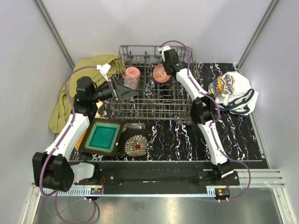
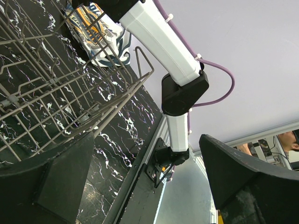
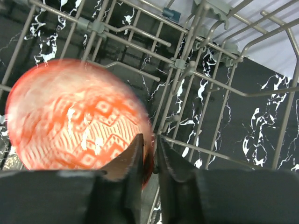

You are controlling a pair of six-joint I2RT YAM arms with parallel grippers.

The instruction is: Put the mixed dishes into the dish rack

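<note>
A red patterned bowl point(image 3: 74, 112) lies tipped over the rack's wires in the right wrist view, its far side blurred. My right gripper is at the bowl's edge, fingers close together. Whether they still press on the rim cannot be told. From above, the bowl point(image 1: 161, 73) appears round inside the dish rack point(image 1: 154, 110). A pink patterned cup point(image 1: 132, 77) stands in the rack's left part. My left gripper point(image 1: 127, 95) hangs over the rack's left front, open and empty; its wide-apart fingers point(image 2: 51, 182) frame the rack, counter, white bag and my right arm.
A square green plate point(image 1: 102, 136) and a dark flower-patterned plate point(image 1: 136, 145) lie in front of the rack at left. Olive cloth point(image 1: 60, 112) is bunched at left, a white bag point(image 1: 238, 95) at right. Counter right of the plates is bare.
</note>
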